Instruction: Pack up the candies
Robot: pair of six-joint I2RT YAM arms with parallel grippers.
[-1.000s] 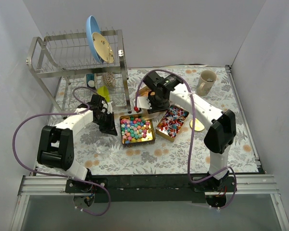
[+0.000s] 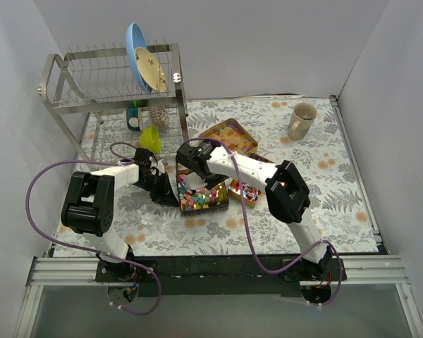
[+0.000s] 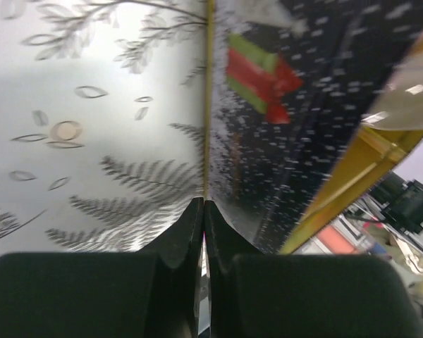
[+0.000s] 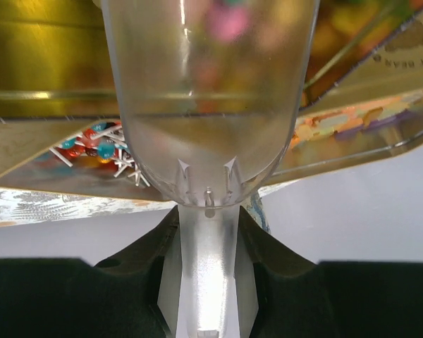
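Note:
A gold-lined box (image 2: 213,208) of colourful round candies sits mid-table in the top view. Over its back part hangs a clear scoop (image 4: 204,134), its handle (image 4: 209,282) pinched in my right gripper. Colours show through the scoop's bowl; whether any candy lies in it I cannot tell. My left gripper is shut, nothing visible between its fingers, right at the box's dark outer side wall (image 3: 282,169); contact is unclear. A lollipop box (image 2: 251,200) stands to the right, partly under the right arm. Farther back is a box of orange candies (image 2: 229,134).
A metal dish rack (image 2: 113,108) with plates and a yellow-green cup (image 2: 150,139) occupies the back left. One mug (image 2: 302,121) stands at the back right. The table's right side and front strip are otherwise clear.
The right gripper swung left with the scoop, from the back boxes to over the colourful candies. My left gripper moved right and forward, up to that box's side.

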